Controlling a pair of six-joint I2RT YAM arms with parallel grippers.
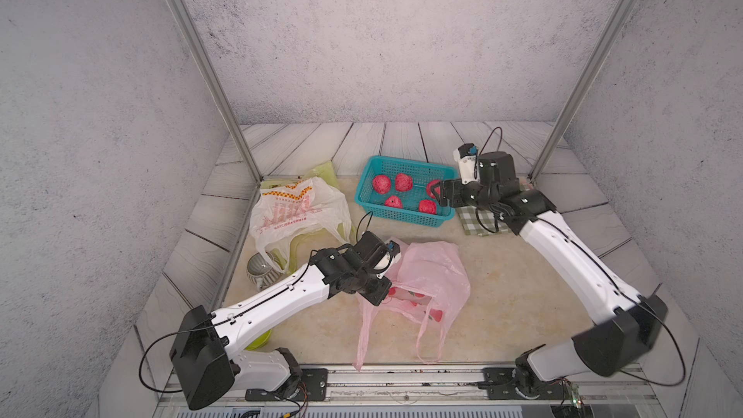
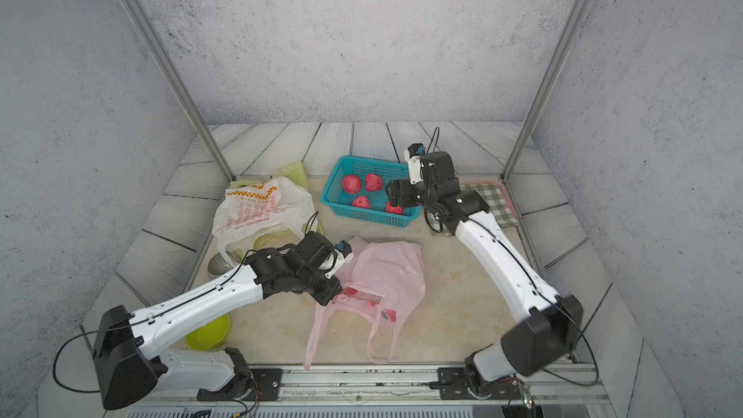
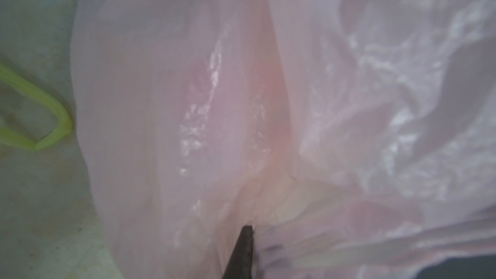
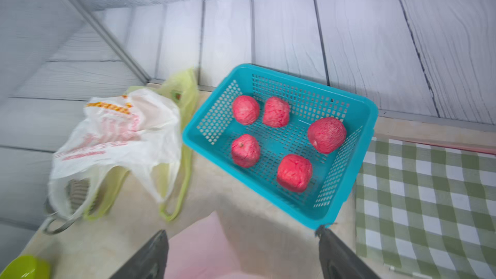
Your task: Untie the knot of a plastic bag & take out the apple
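A pink plastic bag (image 1: 441,271) lies at the front middle, red shapes showing inside its mouth. My left gripper (image 1: 375,294) is at the bag's left side; in the left wrist view one dark finger tip (image 3: 243,242) sits among the folds, and what lies between the fingers is hidden. My right gripper is open and empty, raised over the right end of a teal basket (image 4: 217,149), which holds several red apples (image 4: 293,173).
A white bag (image 4: 118,129) over yellow-green bags lies at the left, beside a metal cup (image 1: 260,269) and a green bowl (image 2: 207,335). A checked cloth (image 4: 423,201) lies right of the basket. The table right of the pink bag is clear.
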